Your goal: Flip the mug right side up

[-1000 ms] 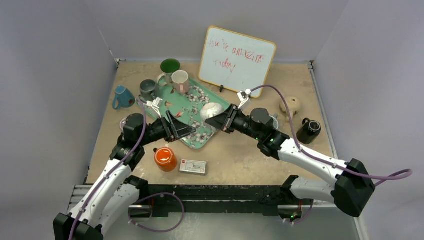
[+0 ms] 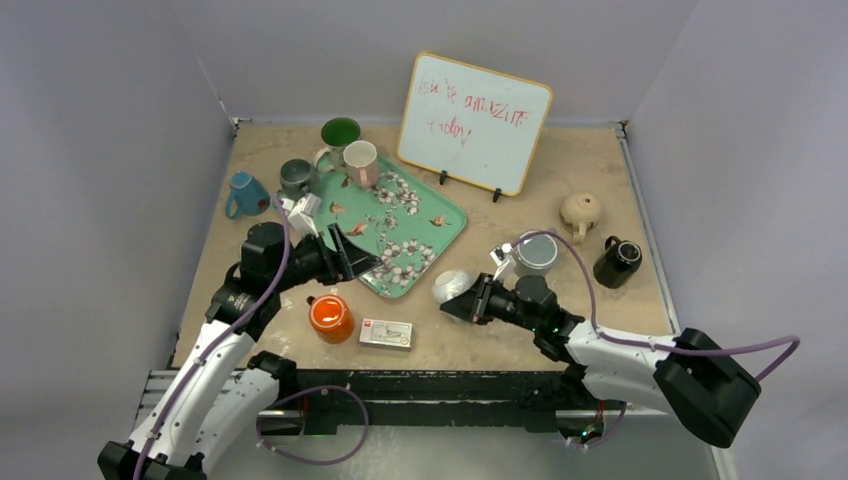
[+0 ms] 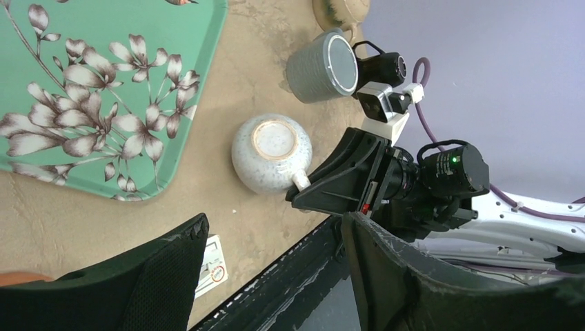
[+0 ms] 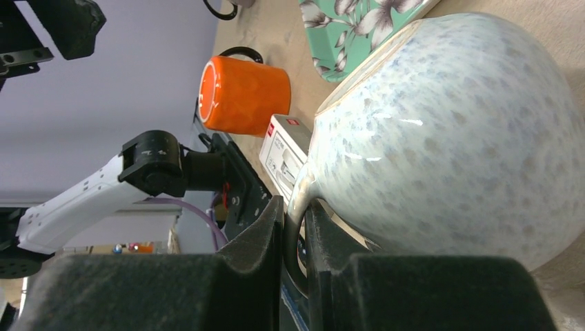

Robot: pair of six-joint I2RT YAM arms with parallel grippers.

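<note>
A speckled pale mug is low over the bare counter right of the green tray, its base with a ring facing upward in the left wrist view. My right gripper is shut on the mug's handle; in the right wrist view the mug fills much of the frame, tilted. My left gripper hangs open over the tray's near left part, with nothing between its fingers.
The green tray holds mugs at its back left. An orange mug and a white box stand near the front. A grey cup, teapot and black mug are at right; a whiteboard leans behind.
My right gripper has brought the mug from over the tray down and rightward toward the front counter. The left arm has shifted slightly.
</note>
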